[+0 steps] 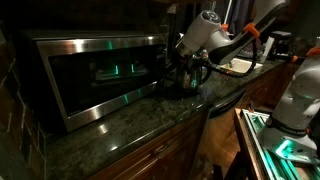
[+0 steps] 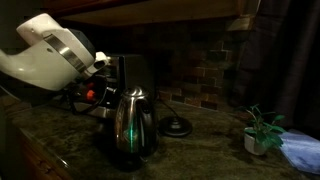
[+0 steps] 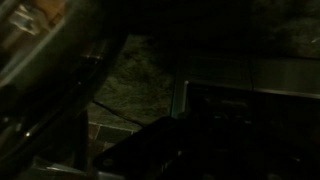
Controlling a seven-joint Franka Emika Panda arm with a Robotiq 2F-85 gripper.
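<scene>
A shiny dark kettle stands upright on the counter in exterior view 2. Its surroundings are dim. My gripper is low over the counter, just right of the oven, close to the kettle. Dark hardware blends together there, so whether it touches the kettle cannot be told. The gripper appears shut, and nothing can be made out between its fingers. In the wrist view, a dark glossy curved surface fills the left side, perhaps the kettle; the fingertips are lost in shadow.
A steel-framed oven backs the counter, whose front left part is clear. Behind and right of the kettle lies a round black base. Farther right stand a potted plant and a pale cloth or bag.
</scene>
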